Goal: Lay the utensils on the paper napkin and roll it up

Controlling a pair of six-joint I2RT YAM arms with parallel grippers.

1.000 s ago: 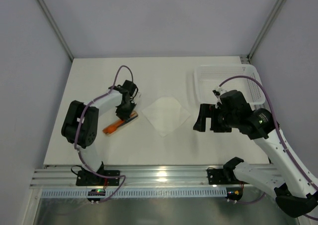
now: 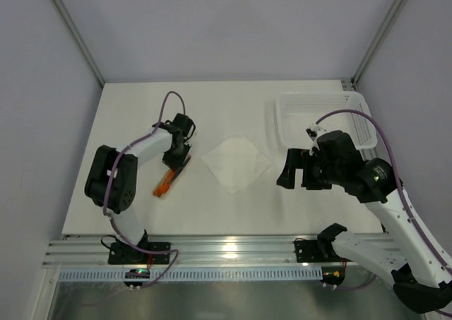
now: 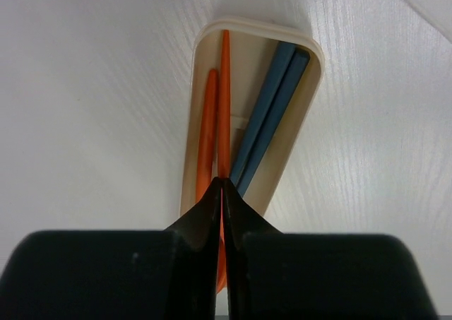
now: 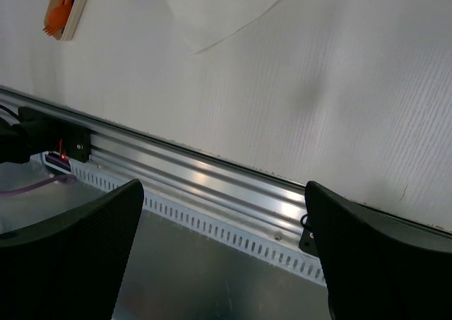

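Note:
In the left wrist view my left gripper is shut, its fingertips together with nothing between them. Just beyond the tips, outside the fingers, lies an orange spoon handle (image 3: 224, 101) in the beige utensil tray (image 3: 189, 140). A second orange handle (image 3: 207, 129) rests on its left, and two dark blue handles (image 3: 263, 115) lie on its right. The fingers cover part of the tray's near end. The white paper napkin (image 2: 235, 166) lies flat on the table, right of the tray. Above the table's right side my right gripper (image 2: 296, 169) stands open and empty.
A white basket (image 2: 326, 101) stands at the back right, behind the right arm. Bare white table (image 2: 183, 214) surrounds the napkin. Metal rails (image 2: 229, 248) run along the front edge.
The fingers of my left gripper have closed just above the orange spoon handle and missed it. The tray has turned beneath them, its orange end swinging toward the front. My right gripper has barely moved; the napkin stays put.

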